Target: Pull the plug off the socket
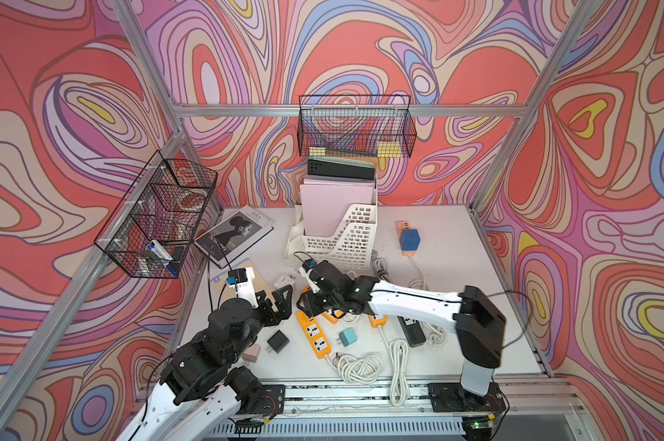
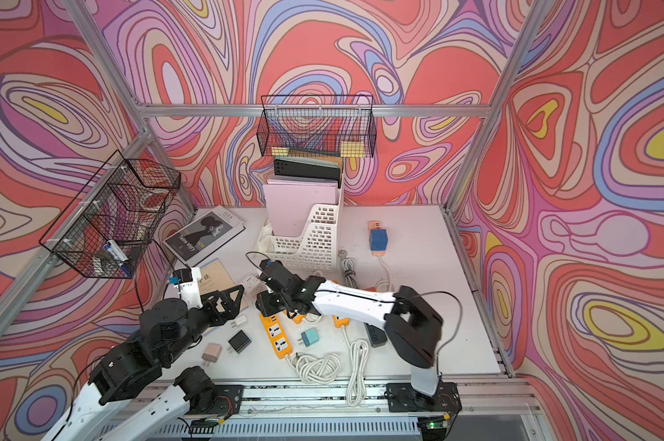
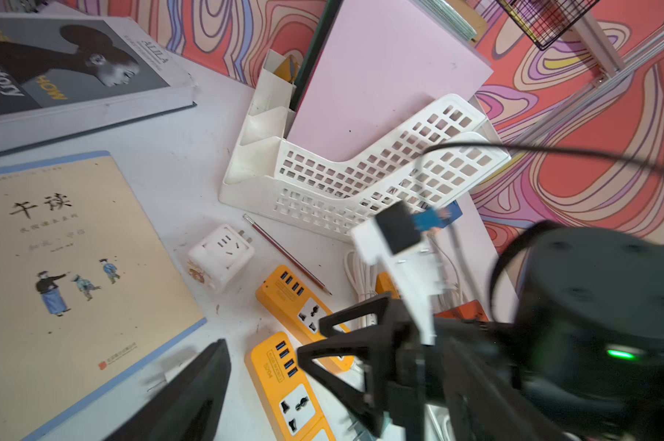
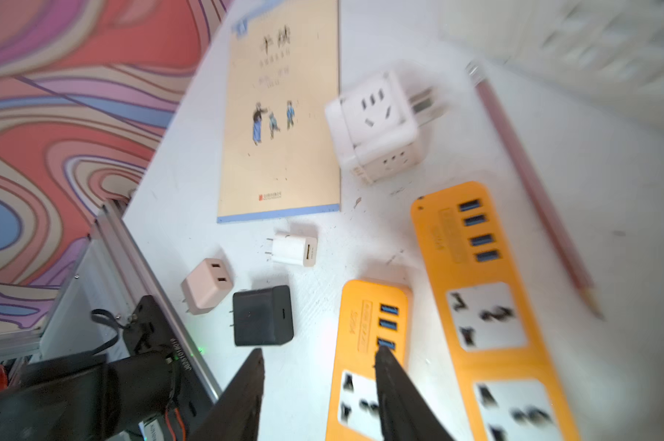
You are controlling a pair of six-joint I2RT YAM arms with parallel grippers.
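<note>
My left gripper (image 1: 280,301) stands open over the left side of the table, beside the tan notebook. My right gripper is above the orange power strips, its fingers apart with nothing seen between them. The lower orange strip (image 4: 362,345) and upper orange strip (image 4: 467,257) show no plug in their visible sockets in the right wrist view. A white cube adapter (image 4: 368,121), small white charger (image 4: 291,251), black charger (image 4: 262,317) and pink charger (image 4: 207,286) lie loose nearby. A teal charger (image 1: 348,336) lies right of the lower strip.
A white file organiser (image 1: 339,242) stands at the back, with books (image 1: 236,235) to its left. A blue adapter (image 1: 409,241) sits on a strip at the back right. Coiled cables (image 1: 357,367) lie in front. The table's right side is mostly clear.
</note>
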